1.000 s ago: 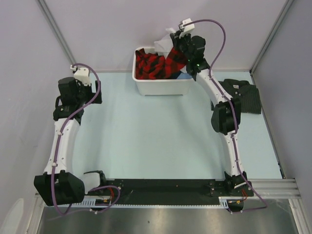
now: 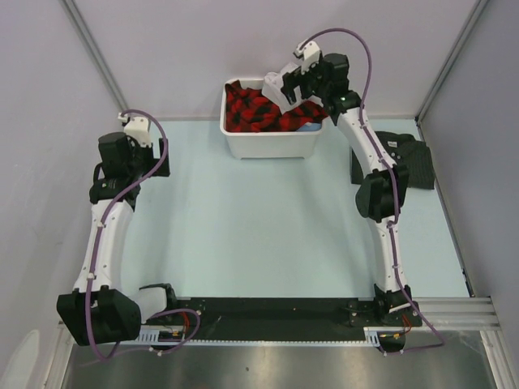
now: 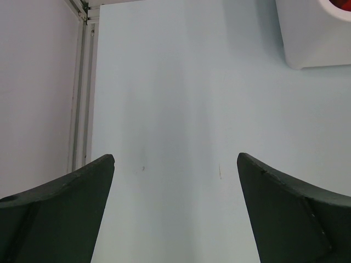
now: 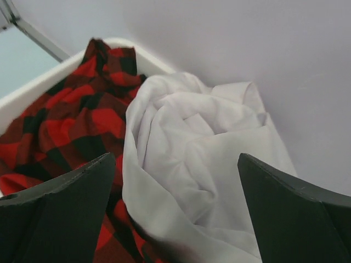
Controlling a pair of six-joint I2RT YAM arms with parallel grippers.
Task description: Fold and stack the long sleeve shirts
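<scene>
A white bin (image 2: 268,146) at the back holds red-and-black checked cloth (image 2: 251,109), a white cloth (image 4: 192,164) and a bit of blue cloth. My right gripper (image 2: 294,89) is open over the white cloth at the bin's right end, with checked cloth to its left in the right wrist view. A folded dark garment (image 2: 413,166) lies flat at the back right of the table, partly behind the right arm. My left gripper is open above bare table at the left, with nothing between its fingers.
The middle and front of the white table (image 2: 251,227) are clear. Walls bound the workspace at the back and both sides, and a dark strip runs along the front edge.
The right gripper has shifted about over the bin. Checked cloth that was raised beneath it a second ago now lies lower in the bin. The left arm is unmoved.
</scene>
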